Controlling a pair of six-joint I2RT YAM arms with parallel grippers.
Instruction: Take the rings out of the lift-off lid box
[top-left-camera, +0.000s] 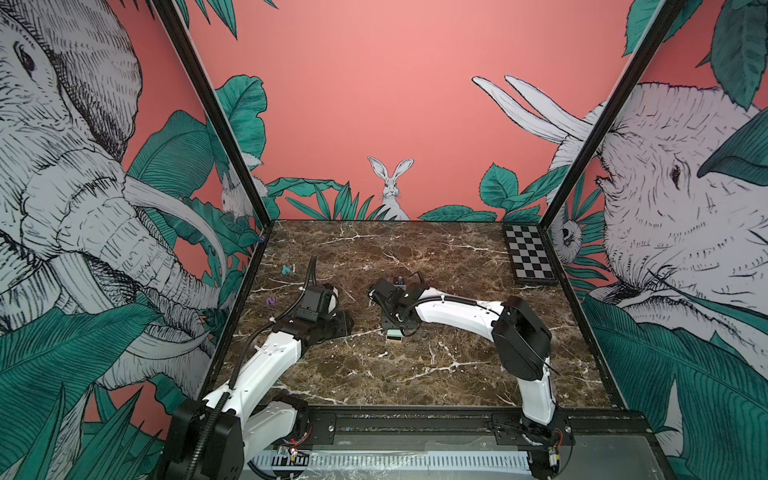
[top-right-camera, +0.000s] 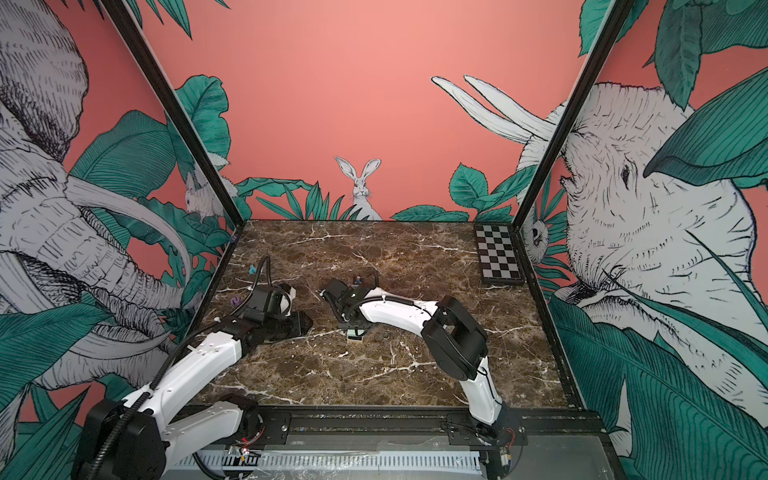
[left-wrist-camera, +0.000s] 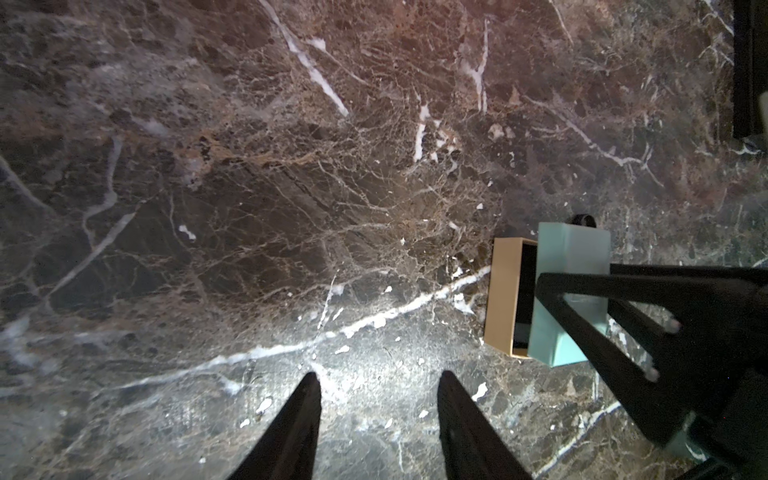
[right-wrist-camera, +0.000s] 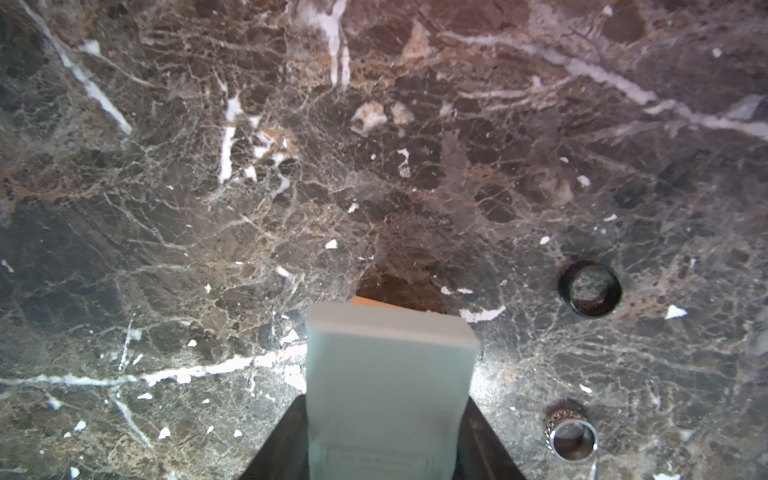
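In the left wrist view, my right gripper is shut on the mint-green lid (left-wrist-camera: 577, 248), holding it above the tan box base (left-wrist-camera: 504, 296). The lid covers most of the base; a dark inside strip shows along one side. Two rings lie on the table in the right wrist view: a black ring (right-wrist-camera: 590, 289) and a silver ring (right-wrist-camera: 571, 436) with a textured band. They are clear of the box. My left gripper stands part open to the left of the box, bare table between its fingers. Whether more rings lie under the lid is hidden.
A black-and-grey checkered board (top-left-camera: 529, 254) sits at the table's far right corner. Small teal (top-left-camera: 286, 270) and purple (top-left-camera: 271, 301) items lie at the far left. Free marble surrounds the box, apart from the rings and arms.
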